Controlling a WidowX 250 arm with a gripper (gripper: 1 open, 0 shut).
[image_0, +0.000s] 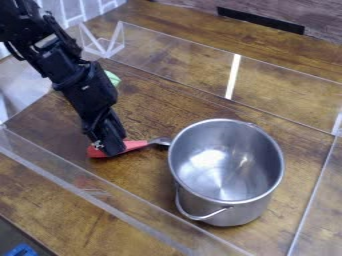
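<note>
My black gripper (107, 140) reaches down to the wooden table at left of centre, shut on the red handle (130, 146) of a utensil lying low over the wood. The utensil's metal end points right, toward a large steel pot (225, 165) with a wire handle, which stands upright on the right side. The fingertips are partly hidden by the gripper's own body.
Clear plastic panels edge the wooden table (187, 70) at back, front left and right. A small green item (114, 79) lies behind the arm. The wood behind the pot is clear. Something blue sits at the bottom-left corner.
</note>
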